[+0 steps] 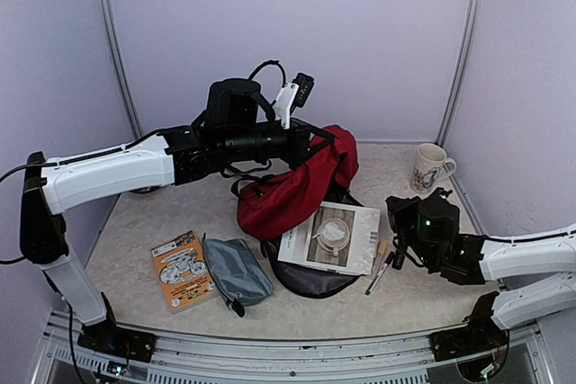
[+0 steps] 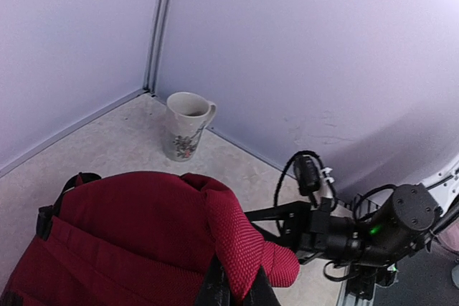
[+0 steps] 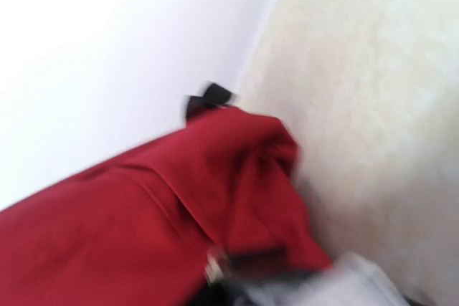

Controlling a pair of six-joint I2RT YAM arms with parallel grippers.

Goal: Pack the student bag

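My left gripper (image 1: 306, 137) is shut on the raised red fabric of the backpack (image 1: 283, 204), seen bunched between its fingers in the left wrist view (image 2: 143, 249). A white book with a coffee-cup cover (image 1: 353, 249) lies on the bag's dark opened lining (image 1: 306, 285), beneath the red flap. My right gripper (image 1: 400, 236) is shut, apart from the book, to its right. The right wrist view is blurred, showing red fabric (image 3: 122, 234).
An orange book (image 1: 180, 272) and grey pouch (image 1: 238, 272) lie front left. Pens (image 1: 378, 276) lie front right. A mug (image 1: 428, 168) stands back right. Walls enclose the table.
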